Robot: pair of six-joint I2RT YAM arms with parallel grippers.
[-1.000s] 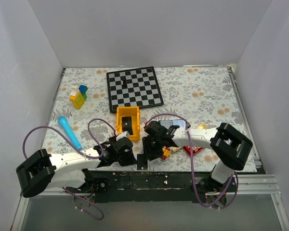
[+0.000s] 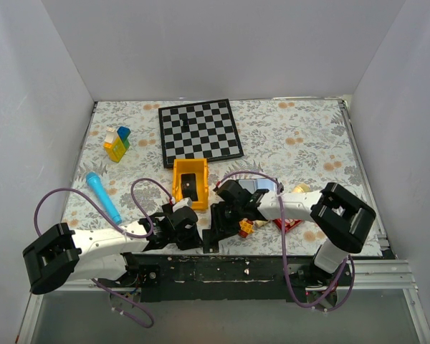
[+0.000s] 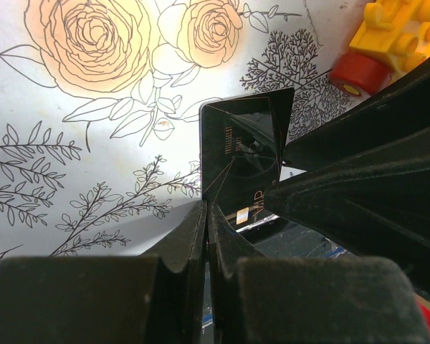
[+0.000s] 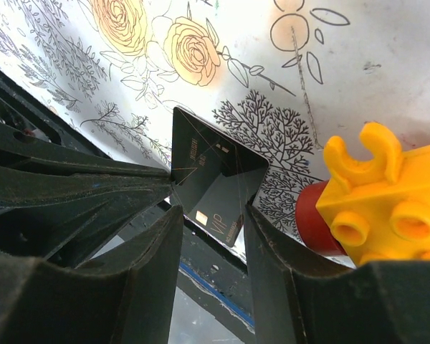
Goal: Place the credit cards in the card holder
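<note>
A small flat black card lies at the table's front edge, between the two grippers. In the left wrist view the card [image 3: 238,147] shows orange marks, and a thin pale edge shows along its lower right side. My left gripper is shut with its tips at the card's left edge; whether a thin rim is caught between them is unclear. Over the card's right part, my right gripper stands open, its fingers apart with the card [image 4: 215,172] in view between and beyond them.
An orange bin [image 2: 176,179] with a black item inside stands behind the grippers. Beside the right gripper is an orange toy block [image 4: 394,193] with a red wheel. A red box [image 2: 292,223] lies partly under the right arm. The checkered board [image 2: 201,131] is farther back.
The grippers stay close around the black card. Only very slight shifts of the right gripper and the card show; everything else looks the same.
</note>
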